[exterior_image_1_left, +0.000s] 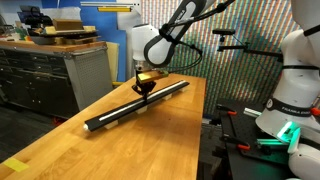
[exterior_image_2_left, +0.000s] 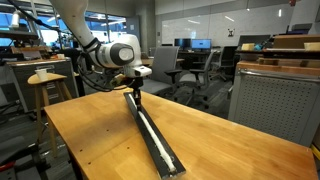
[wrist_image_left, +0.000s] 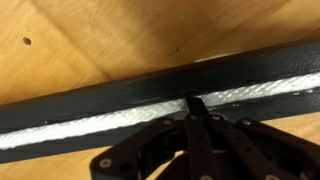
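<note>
A long black bar (exterior_image_1_left: 105, 120) lies on the wooden table, with a white strip or cord (wrist_image_left: 75, 128) along its length. My gripper is shut, its fingertips down at the strip partway along the bar. Nothing clearly shows between the fingers, and I cannot tell whether they press on the strip. From the second exterior view, the gripper (exterior_image_2_left: 136, 96) points down at the bar's far part, while the strip (exterior_image_2_left: 150, 132) runs on toward the near end.
Bare wooden table (exterior_image_2_left: 235, 135) surrounds the bar on both sides. A wooden stool (exterior_image_2_left: 52, 95) with a white cup on it stands beyond the table. Office chairs (exterior_image_2_left: 195, 75) and a grey cabinet (exterior_image_2_left: 270, 100) are in the background.
</note>
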